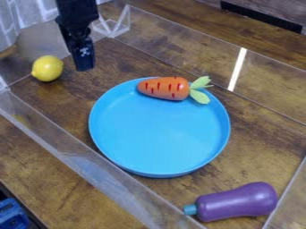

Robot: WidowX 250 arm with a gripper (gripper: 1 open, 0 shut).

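My black gripper [77, 55] hangs at the upper left, open, just behind and to the right of a yellow lemon [48, 68] on the wooden table. A toy carrot [164, 88] with a green top lies on the back part of a blue plate [156, 139]. A purple eggplant [237, 200] lies at the lower right.
Clear walls [60, 136] run along the sides of the work area. A blue object [10, 216] is partly in view at the bottom left, outside the wall. Bare wood lies right of the plate and at the lower left.
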